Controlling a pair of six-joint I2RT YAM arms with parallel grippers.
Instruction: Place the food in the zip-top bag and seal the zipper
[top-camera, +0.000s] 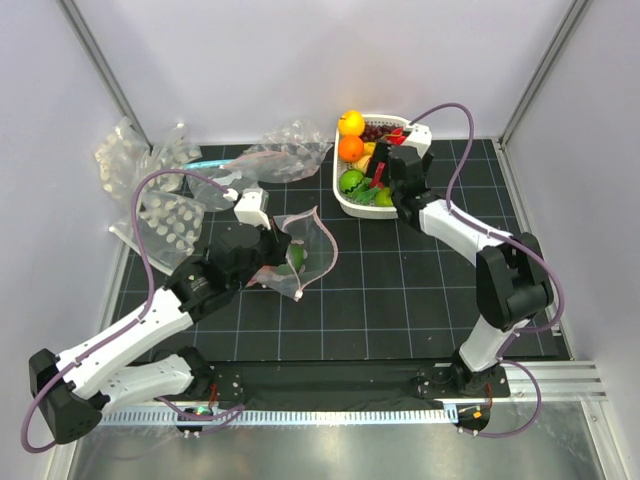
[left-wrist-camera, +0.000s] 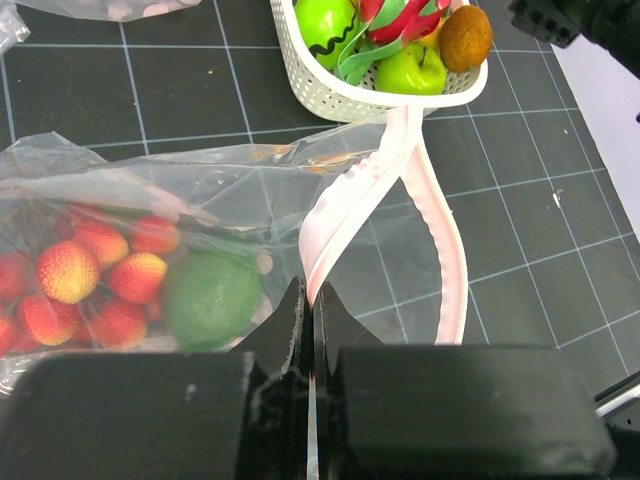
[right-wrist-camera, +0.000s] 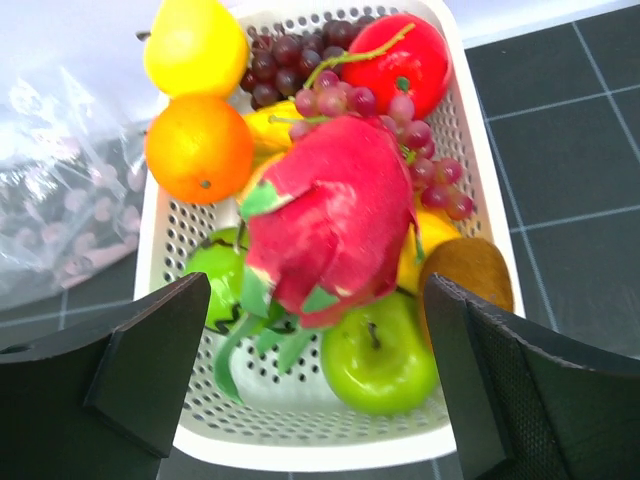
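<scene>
The zip top bag lies open on the tiled table, holding strawberry-like red fruits and a green oval item. My left gripper is shut on the pink zipper edge of the bag's mouth. My right gripper is open over the white basket, which holds a dragon fruit, a green apple, an orange, a yellow pear, grapes, a red fruit and several others. From above, the right gripper hides part of the basket's contents.
Plastic bags and bubble-wrap pieces lie at the back left of the table. Dark tiles are clear in front of the basket and right of the bag. Walls edge the table at the back and sides.
</scene>
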